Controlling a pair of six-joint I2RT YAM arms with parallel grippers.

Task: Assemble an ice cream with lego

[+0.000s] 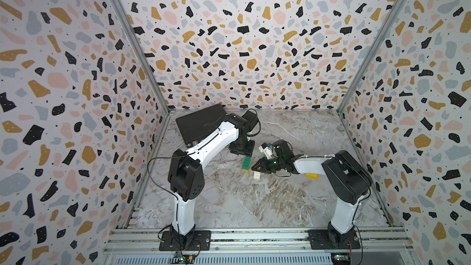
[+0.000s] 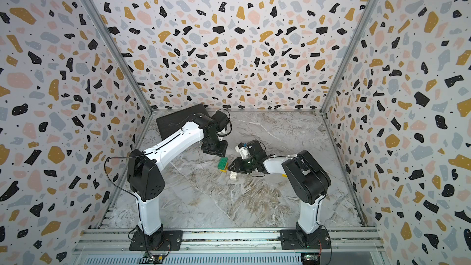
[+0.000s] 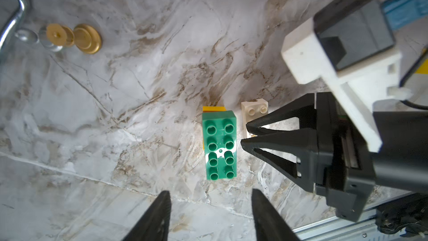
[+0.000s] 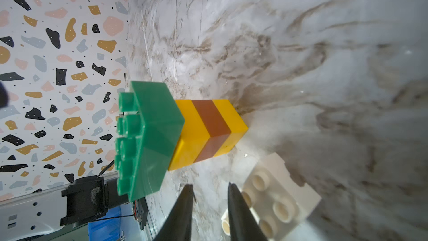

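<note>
A stack stands on the marble table: a long green brick on top, over yellow and brown layers. My left gripper is part open above the table beside the stack, with nothing between its fingers. In the top left view its dark fingers are just behind the green brick. My right gripper is low beside the stack, its fingertips slightly apart. Close to those fingers lies a white studded brick; the right gripper partly covers it in the left wrist view.
A black panel lies at the back left. Small gold and clear pieces sit left of the stack in the left wrist view. A blue brick is beyond the right gripper, and a yellow brick lies near the right arm.
</note>
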